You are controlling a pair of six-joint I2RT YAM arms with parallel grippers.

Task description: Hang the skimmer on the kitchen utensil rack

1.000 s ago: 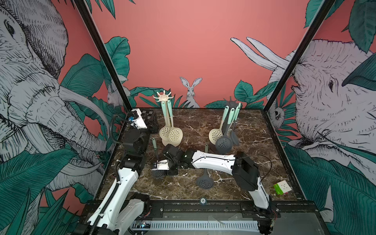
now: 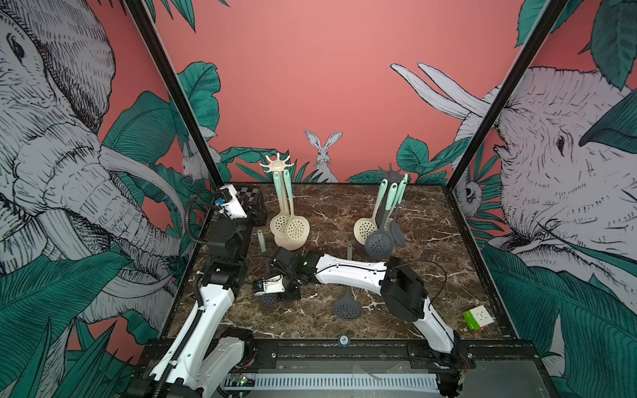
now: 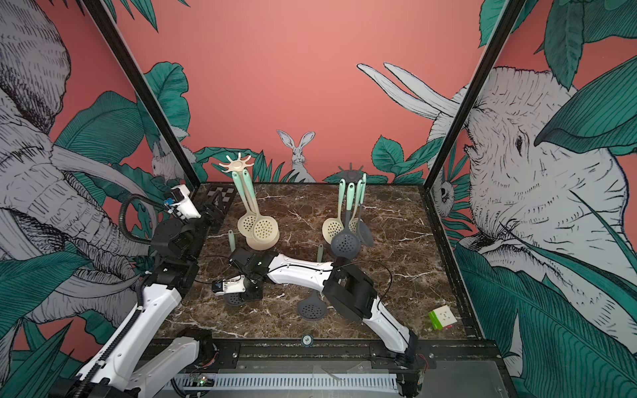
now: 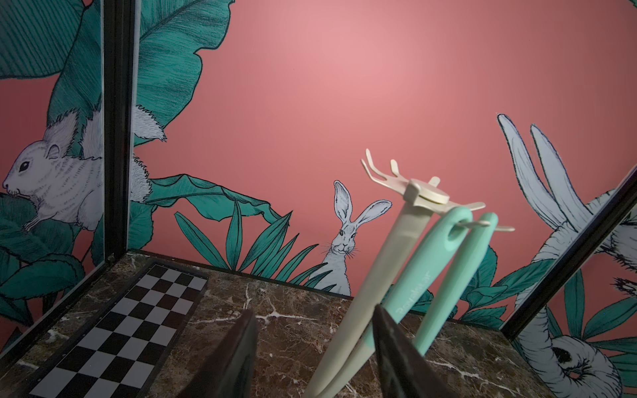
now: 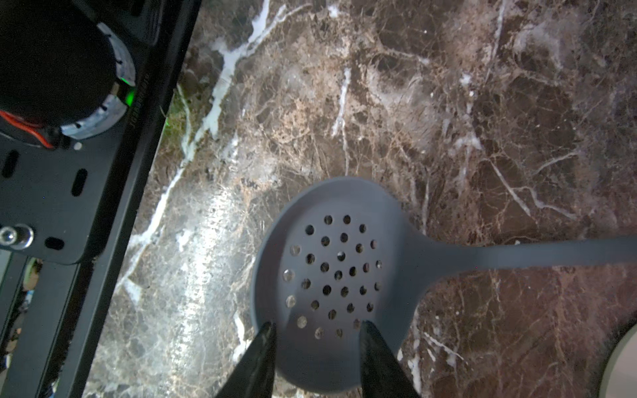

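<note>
A grey skimmer (image 5: 398, 252) lies on the marble top at front left, partly covered by my right gripper (image 2: 272, 292) in the top views. In the right wrist view its fingers (image 5: 262, 361) are apart over the perforated head, with no clear grasp. A second grey skimmer (image 2: 347, 306) lies at front centre. My left gripper (image 2: 255, 209) stands open, raised beside the cream rack (image 2: 276, 165), whose star hooks hold cream utensils with mint handles (image 4: 444, 258). A dark rack (image 3: 351, 175) at right also carries several utensils.
A checkered board (image 4: 126, 325) lies at back left. A green-and-white block (image 2: 477, 317) sits at front right. The counter between the racks and at right has free room. A black rail (image 5: 112, 265) borders the front edge.
My right arm has shifted slightly left over the front-left skimmer. My left arm is nearly still beside the cream rack.
</note>
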